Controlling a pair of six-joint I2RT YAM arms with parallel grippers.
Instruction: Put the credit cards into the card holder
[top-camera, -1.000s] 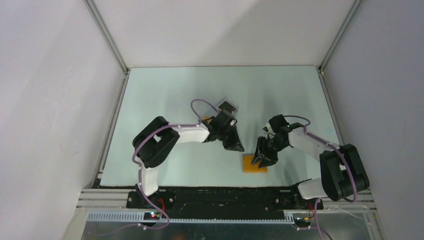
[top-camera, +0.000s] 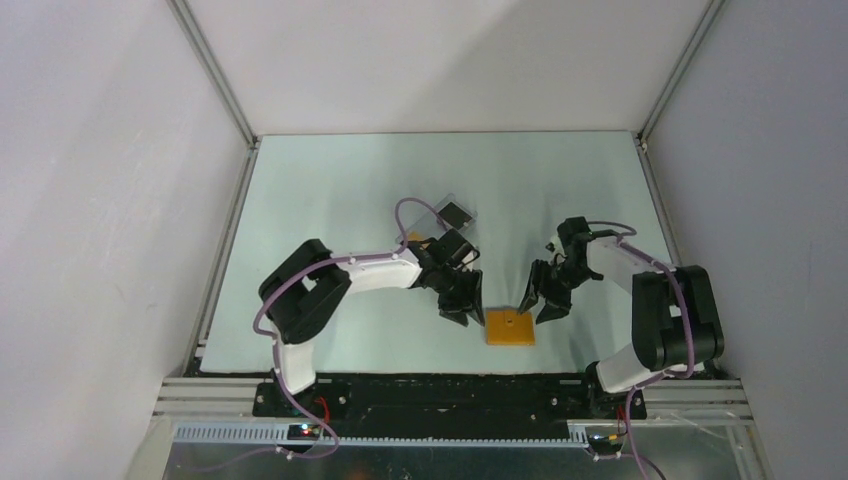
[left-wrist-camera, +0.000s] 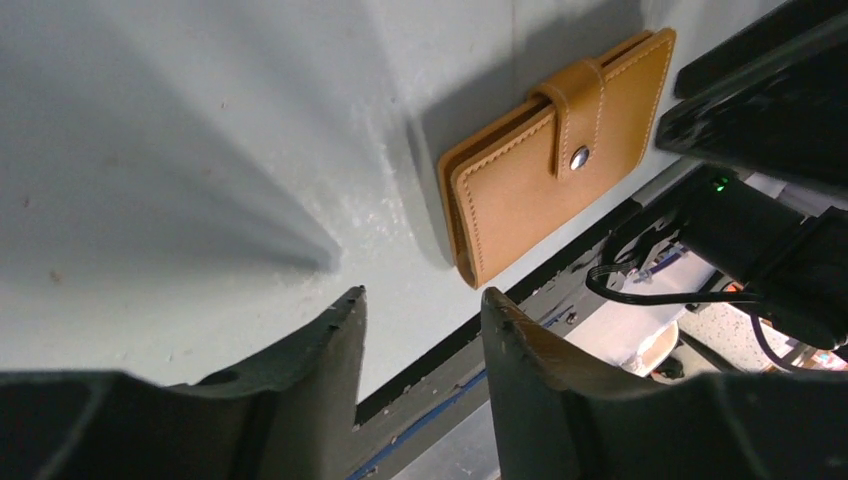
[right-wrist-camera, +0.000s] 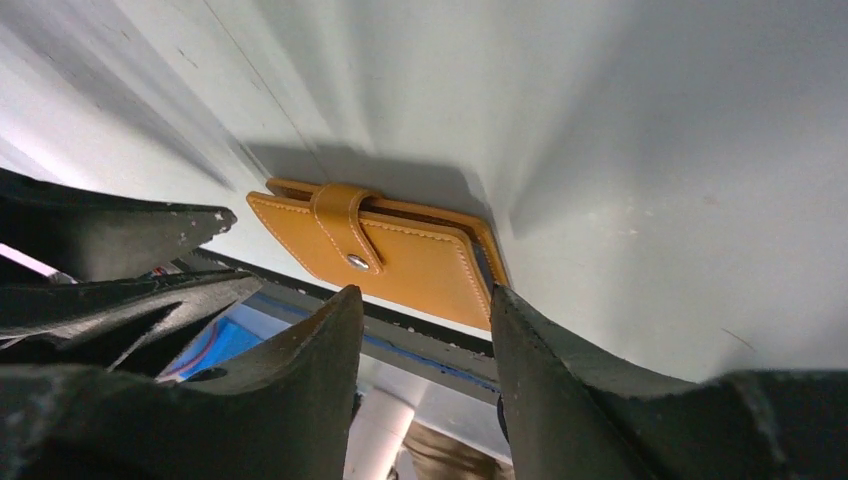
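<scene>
The tan leather card holder (top-camera: 510, 328) lies on the table near its front edge, its strap snapped shut, as the left wrist view shows on the holder (left-wrist-camera: 560, 150). Just left of it in the top view is my left gripper (top-camera: 464, 318), open and empty. My right gripper (top-camera: 533, 314) hovers by the holder's upper right corner, also open. Between the right gripper's fingers (right-wrist-camera: 335, 330), in the right wrist view, there is nothing gripped; the holder (right-wrist-camera: 400, 255) lies just beyond them. A dark card (top-camera: 454, 216) rests behind the left arm, beside a yellowish item (top-camera: 416, 237) partly hidden by that arm.
A clear or grey piece (top-camera: 466, 205) surrounds the dark card. The table's front edge and a dark rail (top-camera: 450, 400) run close below the holder. The table's back and left (top-camera: 310, 190) are otherwise bare.
The holder stayed put.
</scene>
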